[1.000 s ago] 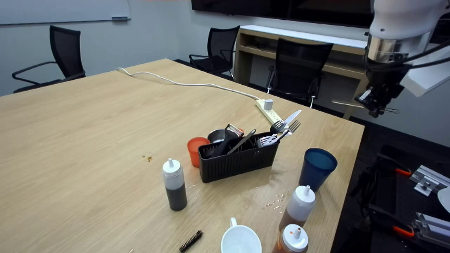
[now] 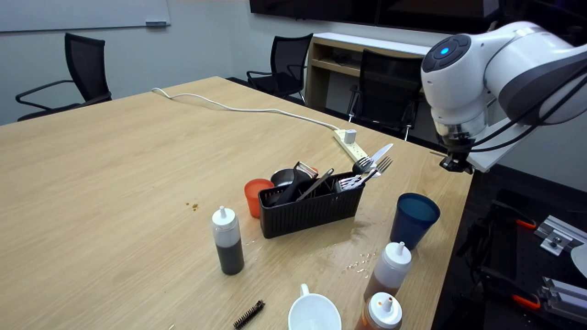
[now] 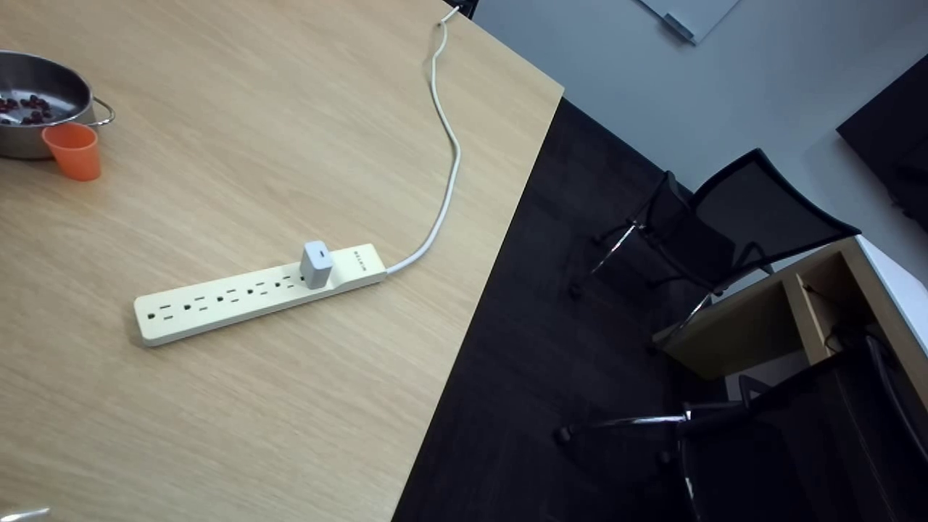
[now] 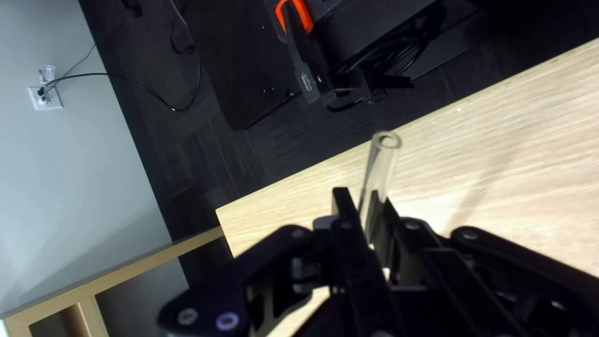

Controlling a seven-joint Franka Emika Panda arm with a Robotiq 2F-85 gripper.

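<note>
In the wrist view, my gripper is shut on a clear, thin tube (image 4: 380, 163), like a straw, whose hollow end sticks out past the fingertips. The tube's other end is hidden by the fingers. At the right of exterior view 1, the gripper (image 2: 456, 164) hangs near the table's right edge, behind the dark blue cup (image 2: 416, 215) as seen there. That cup stands on the table, open at the top, its inside mostly unseen. A black basket (image 2: 308, 219) with forks, a knife and other utensils stands further left.
Squeeze bottles (image 2: 228, 242), a white mug (image 2: 313, 313) and a black spring-like piece (image 2: 249, 314) occupy the front. An orange cup (image 2: 257, 193) and a pot (image 3: 48, 139) lie behind the basket. A power strip (image 3: 252, 296) stretches near the edge. The table's left side is mostly clear.
My arm has moved left and down in exterior view 1, and its wrist has turned. The thin tube still sits in the gripper. The tabletop objects stand where they were.
</note>
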